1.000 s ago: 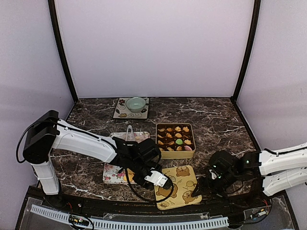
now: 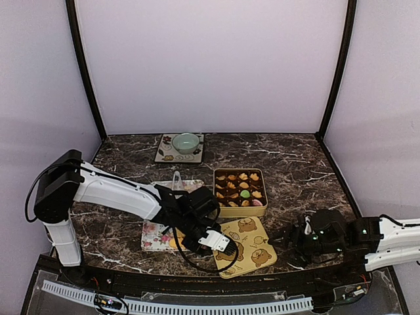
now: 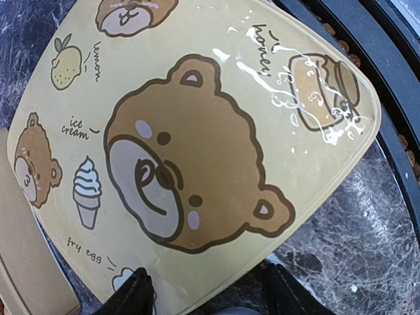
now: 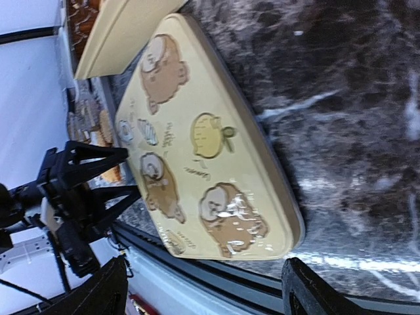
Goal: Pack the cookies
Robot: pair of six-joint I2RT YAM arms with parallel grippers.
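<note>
A cream lid (image 2: 254, 226) printed with bears lies on the table in front of the cookie tin (image 2: 240, 212). Rows of cookies (image 2: 245, 194) fill the tin's compartments, and its top is uncovered. At the lid's left edge is my left gripper, its fingers part open; in its wrist view one finger (image 3: 139, 295) overlaps the lid and the other stands past the edge. In the right wrist view both left fingertips point at that edge; contact cannot be made out. My right gripper is open and empty, just right of the lid.
A floral mat (image 2: 152, 237) is partly hidden under the left arm, with a pale handle (image 2: 176, 178) beyond it. Toward the back left, a green bowl (image 2: 186, 142) sits on a patterned board (image 2: 162, 156). The table right of the tin is clear.
The lid has shifted slightly away from the front edge, toward the tin. My right gripper has moved back to the right from the lid's right side. The left arm has barely moved.
</note>
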